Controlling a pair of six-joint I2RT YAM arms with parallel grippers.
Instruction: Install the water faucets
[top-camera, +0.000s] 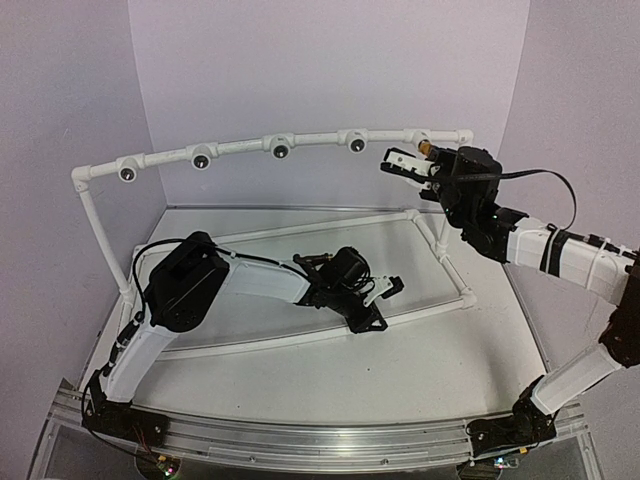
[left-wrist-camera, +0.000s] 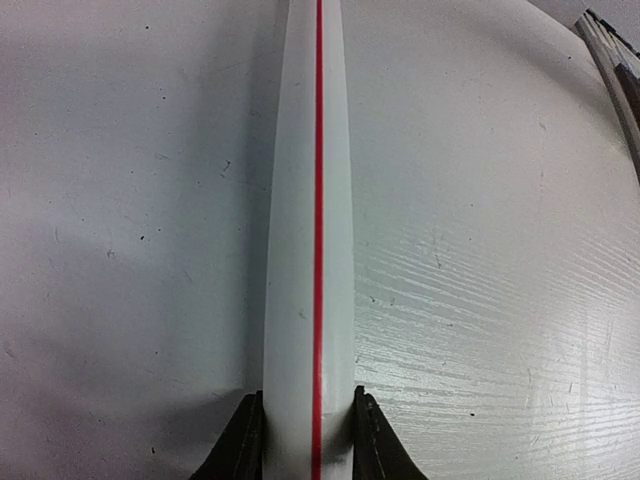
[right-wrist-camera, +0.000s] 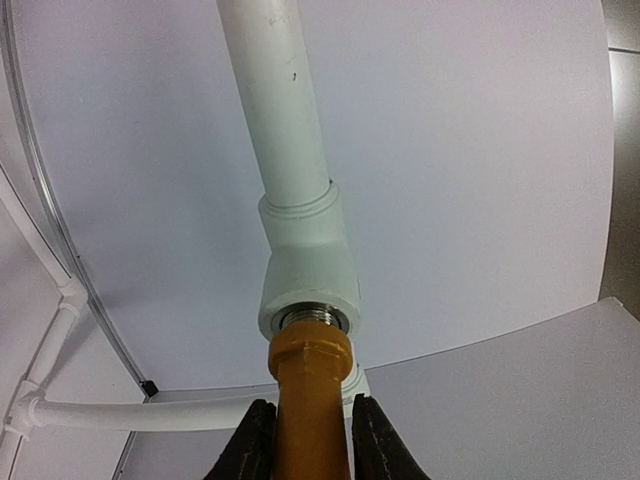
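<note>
An orange-brown faucet (right-wrist-camera: 312, 400) fills the middle of the right wrist view, with my right gripper shut on its body. Its threaded end meets the mouth of a white tee fitting (right-wrist-camera: 308, 285); some metal thread still shows there, and how deep it sits I cannot tell. From above, only a bit of the faucet (top-camera: 425, 148) shows beside the right hand. My left gripper is shut around a white pipe (left-wrist-camera: 296, 250) with a red stripe, the front bar of the frame's base.
Several empty tee fittings with dark openings, such as one (top-camera: 357, 141), line the raised pipe (top-camera: 320, 139) to the left of the right hand. The white board (top-camera: 290, 385) is bare in front of the base. Walls (top-camera: 570, 120) close in on the sides and back.
</note>
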